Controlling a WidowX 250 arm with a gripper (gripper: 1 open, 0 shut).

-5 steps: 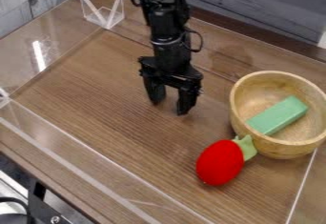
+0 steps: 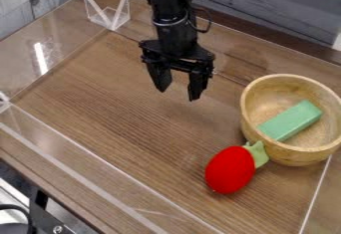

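My black gripper hangs over the upper middle of the wooden table, its fingers apart with nothing visible between them. To its lower right is a wooden bowl holding a green block. A red toy vegetable with a pale green top lies at the bowl's lower left, apart from the gripper.
A clear plastic object stands at the back left, and another pale item is at the left edge. Dark cables show at the lower left corner. The table's middle and left are otherwise clear.
My gripper has moved up, away from the table, compared with about a second ago. The bowl, block and red toy are unchanged.
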